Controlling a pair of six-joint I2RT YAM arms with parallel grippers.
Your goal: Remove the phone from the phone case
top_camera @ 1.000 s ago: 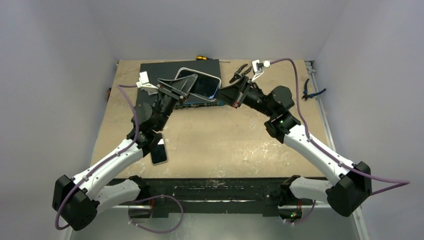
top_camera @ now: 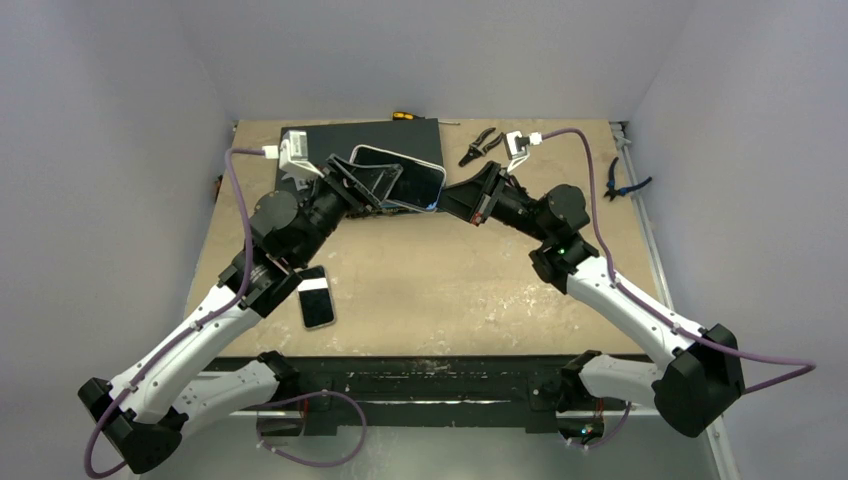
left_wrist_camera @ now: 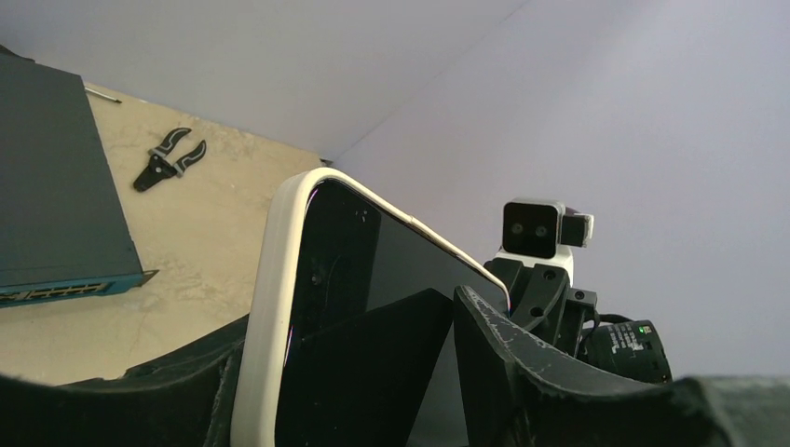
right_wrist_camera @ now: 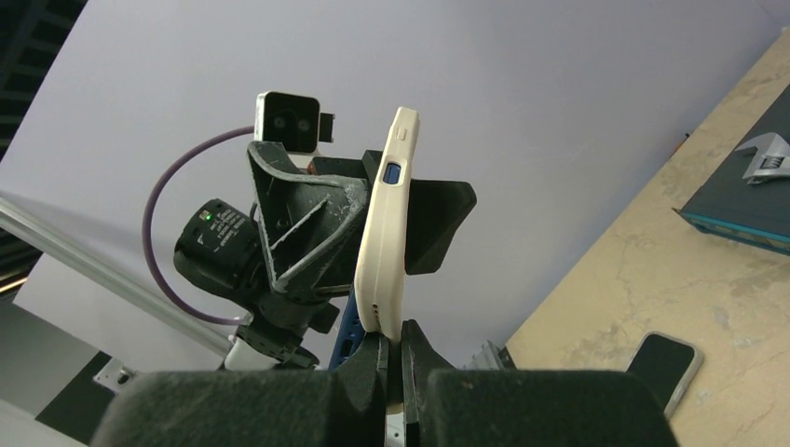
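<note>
Both grippers hold the cream phone case [left_wrist_camera: 267,326] raised above the table. Inside it is a phone [top_camera: 417,184], its black screen showing in the top view. My left gripper [top_camera: 390,184] clamps the case's left part, one finger [left_wrist_camera: 494,372] over the screen and the other behind. My right gripper is shut on the case's cream edge at the opposite end. There, the dark blue edge of the phone [right_wrist_camera: 348,333], with small holes, sticks out beside the case. How deep the rest sits is hidden.
Another phone [top_camera: 318,305] lies on the table at the left front. A dark flat box [top_camera: 330,140] is behind the held case, with an adjustable wrench [right_wrist_camera: 769,160] on it. Pliers [top_camera: 480,146] lie behind the right arm. The table's middle is clear.
The left arm has swung and turned with the case, which has shifted slightly right and down in the top view. The right arm moved only slightly. Both grips look the same.
</note>
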